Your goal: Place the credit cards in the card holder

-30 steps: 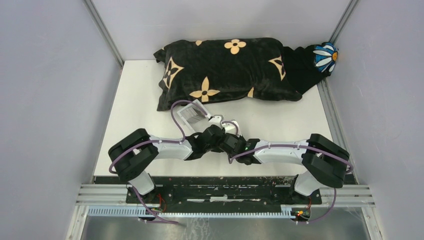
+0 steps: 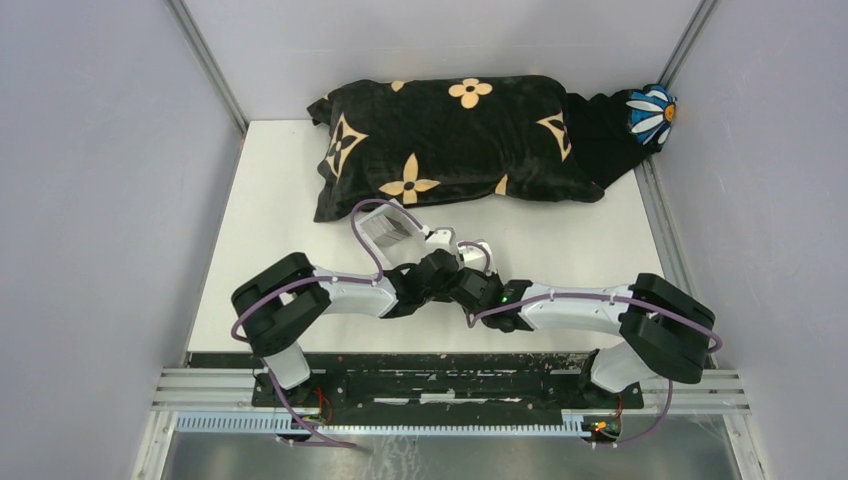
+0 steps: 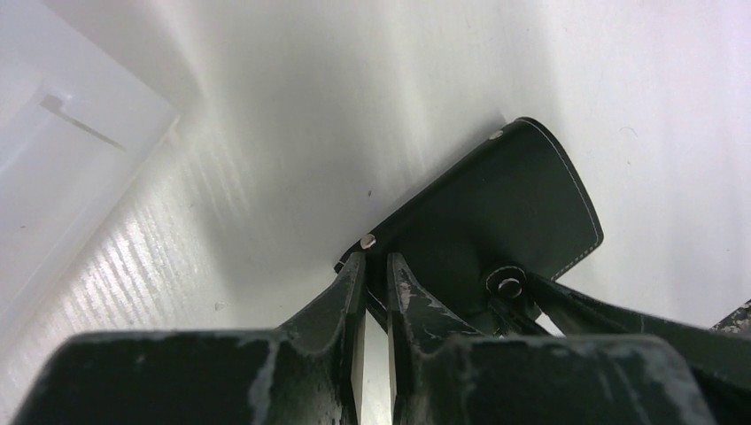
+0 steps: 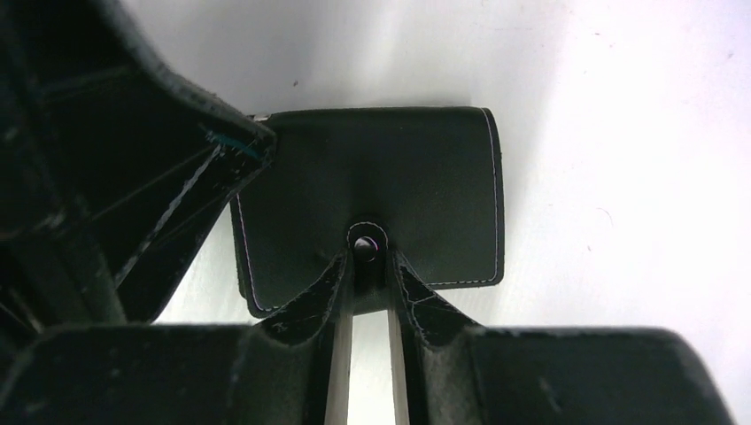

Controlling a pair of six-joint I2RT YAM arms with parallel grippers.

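A black card holder (image 3: 496, 212) with pale stitching and a folded edge lies on the white table in the left wrist view. My left gripper has its fingertips at the holder's corner, a narrow gap between them. In the right wrist view, the same card holder (image 4: 372, 168) has its snap tab with a metal button between the fingertips of my right gripper, which stand slightly apart. Whether either gripper squeezes the leather does not show. Both arms hide the holder from above. No credit card can be made out clearly.
A white tray (image 2: 372, 247) with greyish flat pieces in it stands beyond the left arm; its clear wall (image 3: 106, 133) shows in the left wrist view. A dark flowered cushion (image 2: 450, 140) lies along the back. The grippers are very close together. Free table lies to the right.
Both arms have shifted slightly to the right together, staying close to each other. The tray and cushion have not moved.
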